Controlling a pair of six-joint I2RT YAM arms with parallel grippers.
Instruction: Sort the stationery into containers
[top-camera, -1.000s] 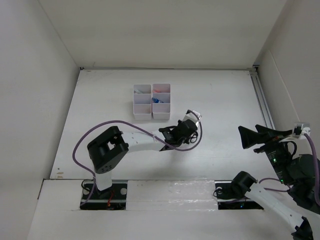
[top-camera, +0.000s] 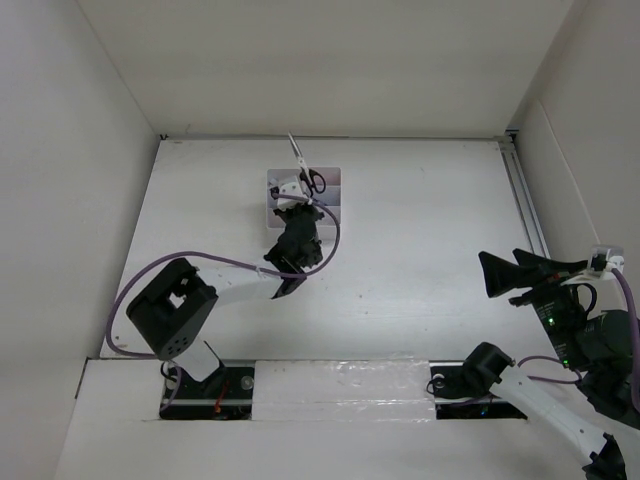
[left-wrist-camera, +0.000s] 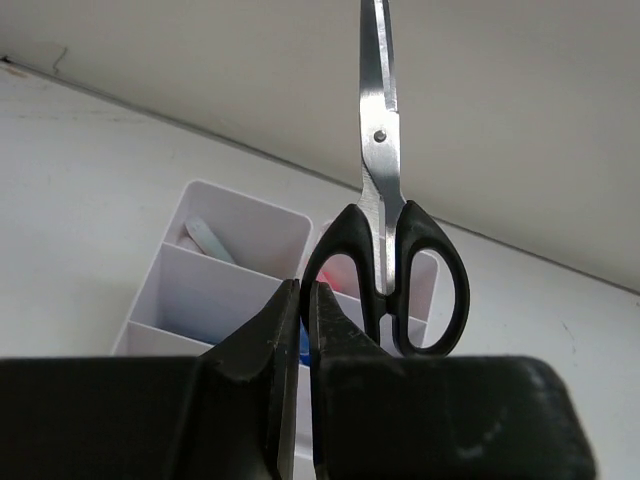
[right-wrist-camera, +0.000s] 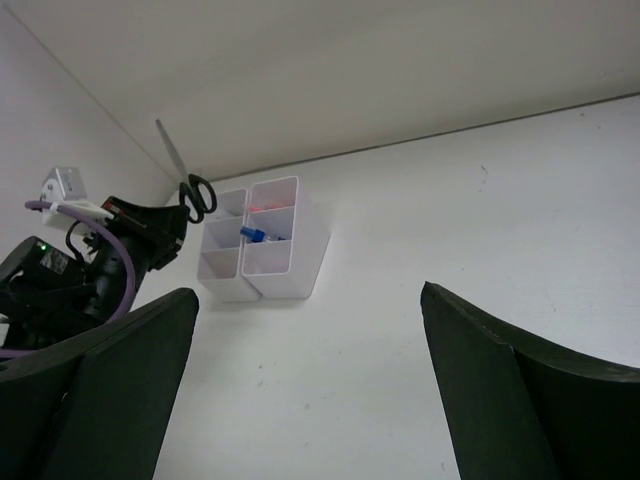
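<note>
Black-handled scissors (left-wrist-camera: 382, 160) are gripped at one handle loop by my left gripper, with the blades pointing up and away. In the top view the scissors (top-camera: 299, 152) hang over the white compartment containers (top-camera: 334, 233), covering part of them. A whitish stick (left-wrist-camera: 207, 241) lies in a back compartment of the left container. Something pink (left-wrist-camera: 329, 280) shows in the right one's back compartment. A blue item (right-wrist-camera: 254, 234) lies in its middle compartment. My right gripper stands with its fingers wide apart and empty, far off at the right.
The white table (top-camera: 430, 270) is bare from the containers to the right side. A wall (top-camera: 330, 80) rises behind the containers, and side walls close in left and right.
My left gripper has carried the scissors left and back, from the open table to above the containers. The scissors now point more upward. The right arm is practically still.
</note>
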